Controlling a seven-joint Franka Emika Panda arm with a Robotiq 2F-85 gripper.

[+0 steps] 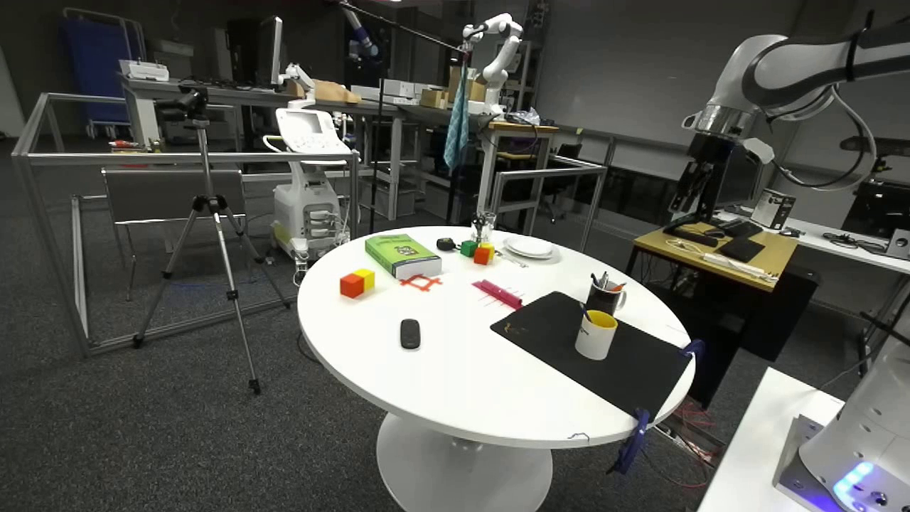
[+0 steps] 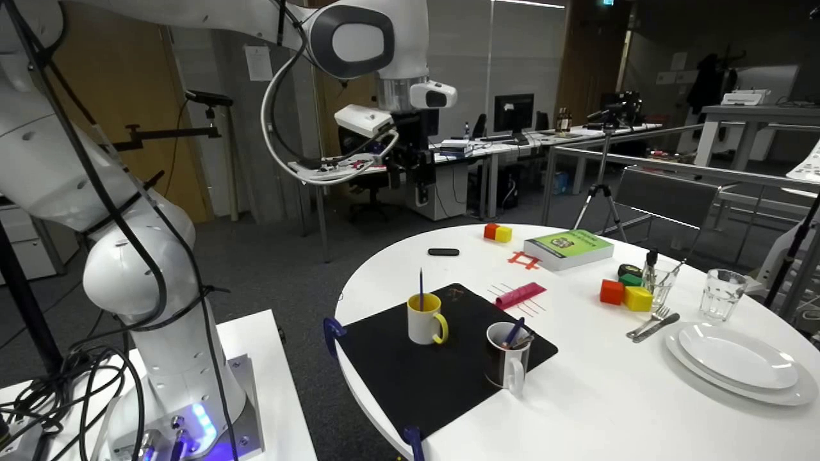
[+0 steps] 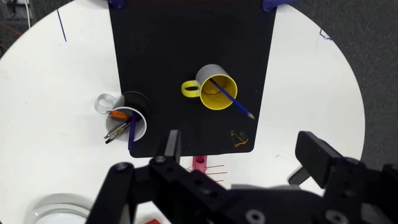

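My gripper hangs high over the round table with its fingers wide apart and nothing between them. Below it in the wrist view, a grey-white mug with a yellow inside [image 3: 218,93] stands on the black mat [image 3: 160,56], one blue pencil [image 3: 238,106] leaning in it. A second mug, black and white [image 3: 136,102], holds several pens and stands at the mat's edge. Exterior view 2 places the gripper [image 2: 407,184] well above and behind the yellow-lined mug [image 2: 423,323]. The pen mug [image 2: 498,372] is nearer that camera.
Around the mat lie a pink holder [image 2: 521,295], a dark oblong device [image 1: 410,333], a green book [image 1: 401,256] and coloured cubes [image 1: 352,285]. Plates [image 2: 738,361] and a glass [image 2: 722,295] occupy another side. Blue clamps [image 1: 629,444] grip the table edge.
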